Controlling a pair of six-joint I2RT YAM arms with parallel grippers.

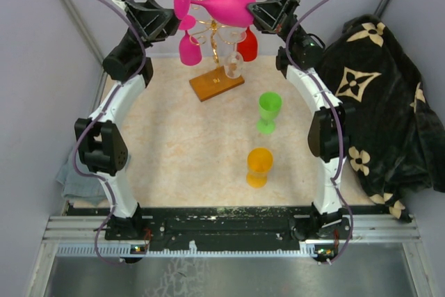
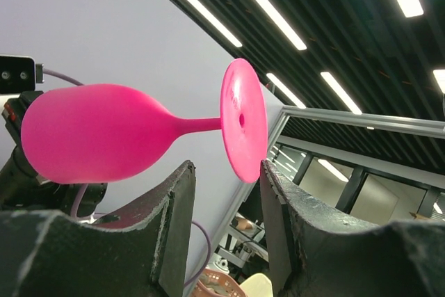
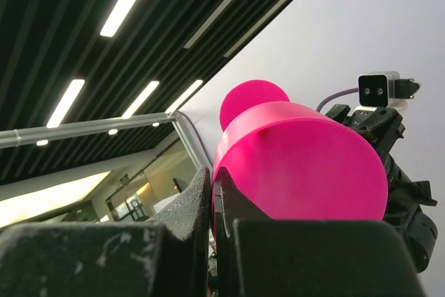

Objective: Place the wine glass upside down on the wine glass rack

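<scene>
A pink wine glass [image 1: 229, 6] is held horizontally high above the table, its bowl rim in my right gripper [image 1: 254, 10], which is shut on it; the right wrist view shows the rim [image 3: 299, 165] at the fingertips. Its foot [image 2: 243, 119] points left, just ahead of my left gripper, which is open with nothing between its fingers. Behind and below stands the gold rack [image 1: 215, 41] on a wooden base [image 1: 208, 87], with a pink glass [image 1: 190, 50], a red glass [image 1: 247, 48] and a clear glass [image 1: 233, 65] hanging from it.
A green goblet [image 1: 270, 106] and an orange goblet [image 1: 259, 161] stand on the table right of centre. A dark patterned blanket [image 1: 382, 116] lies along the right, a grey cloth [image 1: 83, 182] at the front left. The left-centre table is clear.
</scene>
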